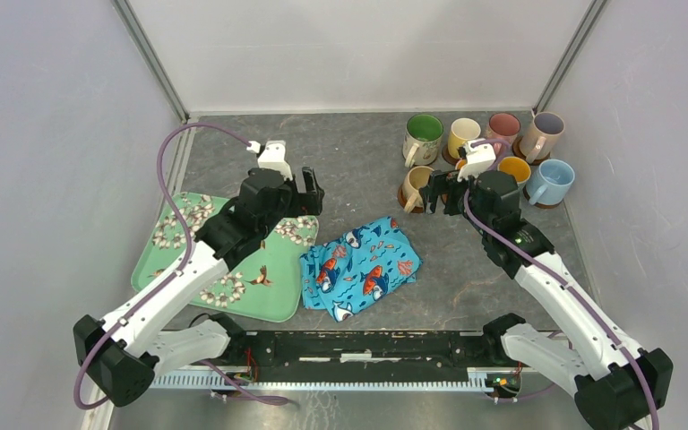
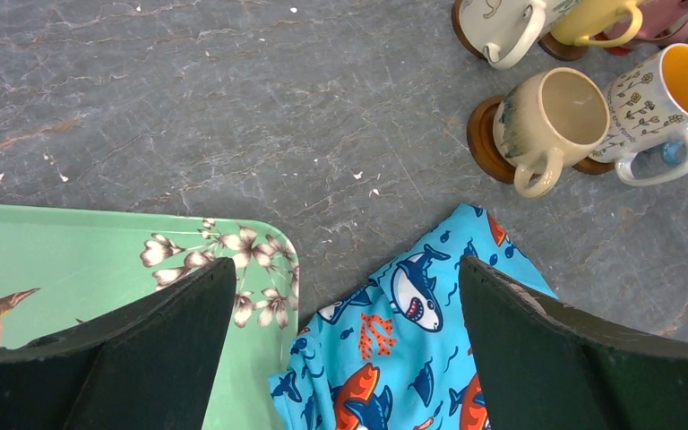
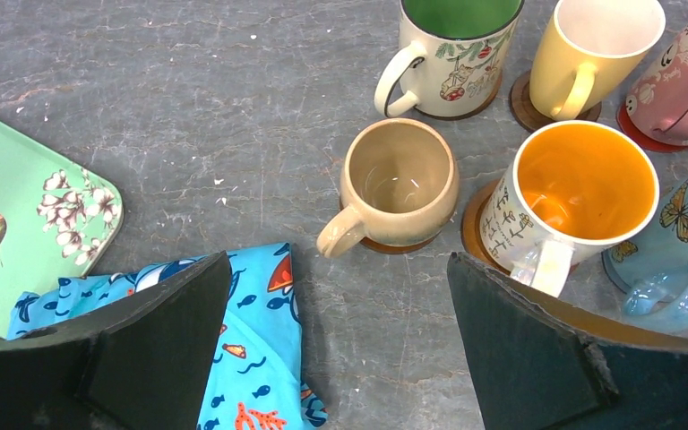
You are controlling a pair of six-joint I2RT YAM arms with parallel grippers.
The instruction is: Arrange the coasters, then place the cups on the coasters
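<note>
Several mugs stand upright on round coasters at the back right. A white mug with an orange inside rests on a brown coaster, its handle toward the front. To its left, a beige mug sits on a brown coaster. My right gripper is open above the table in front of these mugs, apart from them, with nothing between its fingers. Over the tray's right edge and the cloth, my left gripper stands open and empty. In the top view the right gripper hides most of the white mug.
A green tray lies at the left, with a blue fish-patterned cloth beside it. Green-lined, yellow, pink and light blue mugs crowd the right. The back middle of the table is bare.
</note>
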